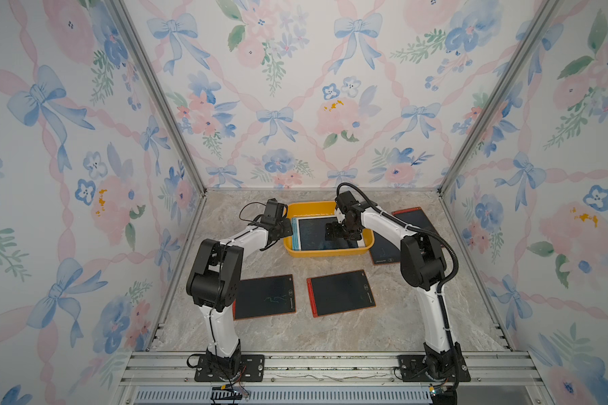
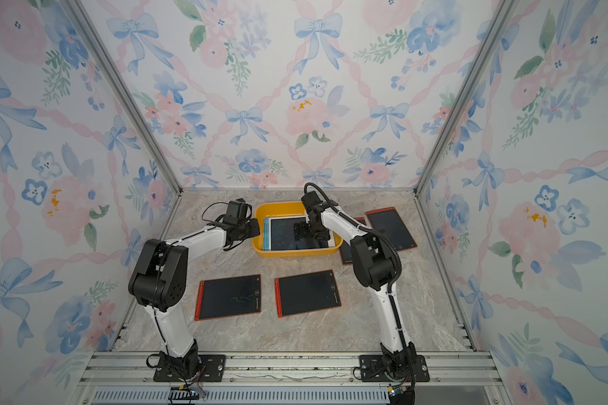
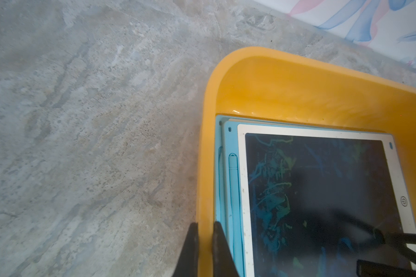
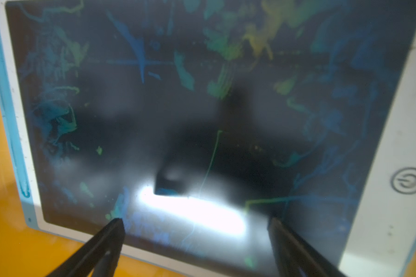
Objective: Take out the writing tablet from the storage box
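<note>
The yellow storage box (image 1: 327,253) holds a stack of light-blue-backed writing tablets. The top tablet (image 3: 309,184) lies flat, with a white frame and a dark screen marked by coloured scribbles. At the box's left wall, my left gripper is shut on the rim, one finger on either side of it. My right gripper is open above the top tablet's screen, its two fingers wide apart with nothing gripped between them. Whether its tips touch the screen I cannot tell.
Two red-edged dark tablets lie in front of the box, one to the left (image 1: 267,297) and one nearer the middle (image 1: 341,292). Two more lie right of the box, partly behind my right arm. The front right table is bare.
</note>
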